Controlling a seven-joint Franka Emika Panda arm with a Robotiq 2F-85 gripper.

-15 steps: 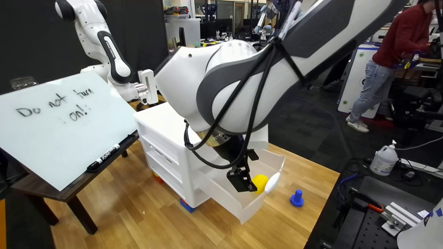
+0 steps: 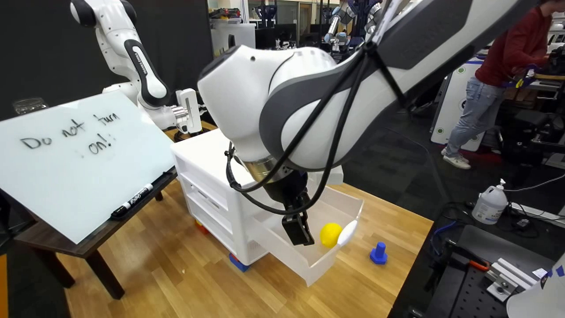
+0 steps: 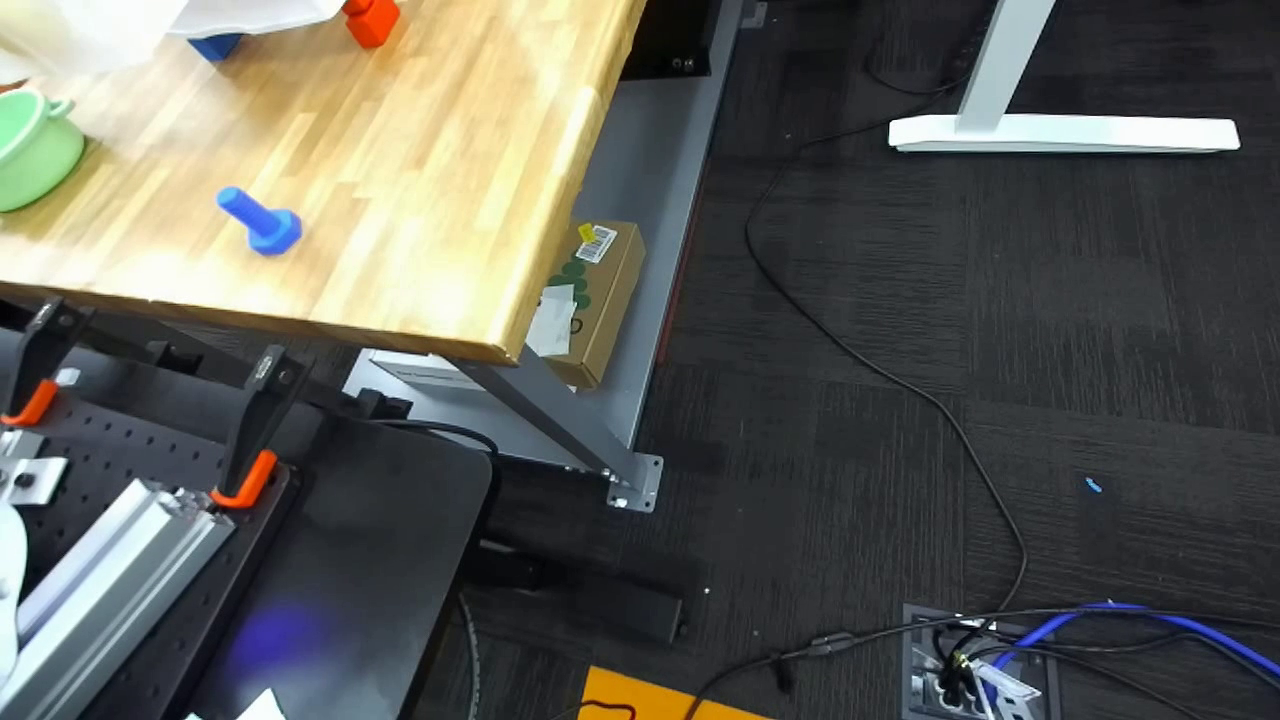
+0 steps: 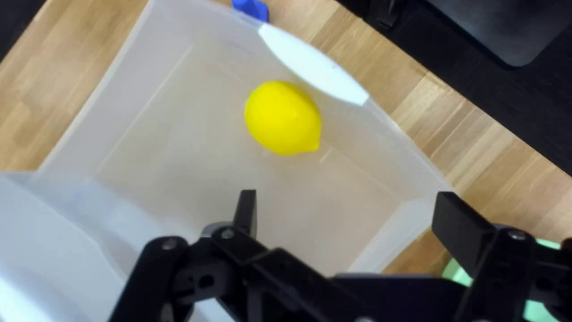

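Note:
A yellow lemon (image 2: 331,235) lies in the pulled-out clear drawer (image 4: 145,204), close to its front wall and white handle (image 4: 316,64). The drawer belongs to a white cabinet (image 2: 212,159). My gripper is open above the drawer, its fingers wide apart and nothing between them. From the wrist view, the lemon sits beyond the fingertips, toward the handle side. In exterior view 1 the gripper (image 2: 299,228) hangs over the drawer to the left of the lemon, apart from it.
A blue bolt-shaped piece (image 2: 378,254) stands on the table outside the drawer's front. A green pot (image 3: 36,150) is at the table's left in exterior view 2. A whiteboard (image 2: 79,164) leans left of the cabinet. Table space near the front edge is bare.
The arm has risen slightly and the gripper has shifted left and turned, leaving the lemon more visible in exterior view 1. Lemon and drawer have stayed in place.

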